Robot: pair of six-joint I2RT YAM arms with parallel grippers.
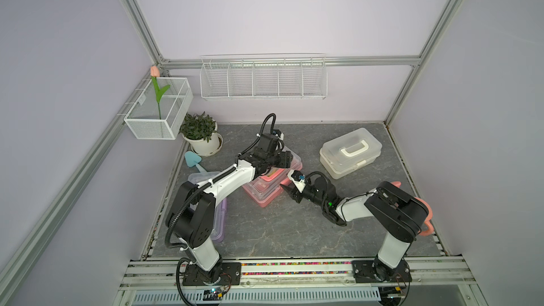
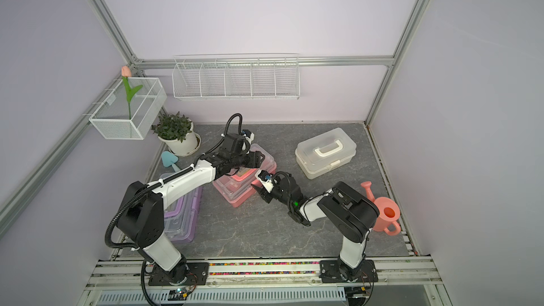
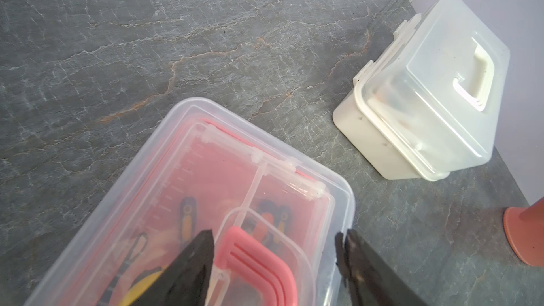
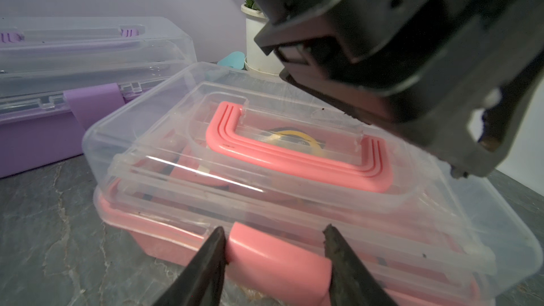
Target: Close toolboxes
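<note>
The pink toolbox (image 4: 286, 204) with a clear lid and pink handle (image 3: 257, 257) lies mid-table; tools show through the lid. My left gripper hangs over it, part open, fingers either side of the handle area, holding nothing visible. My right gripper is shut on the pink latch (image 4: 274, 255) at the box's front side. A purple toolbox (image 4: 34, 141) with a clear lid lies at the left, largely behind the left arm in the top views. A cream toolbox (image 2: 317, 155) with a translucent lid stands at the back right.
A potted plant (image 2: 181, 141) and a blue scoop (image 2: 169, 158) are at the back left. A pink watering can (image 2: 385, 221) stands at the right edge. Wire baskets hang on the walls. The front middle of the table is clear.
</note>
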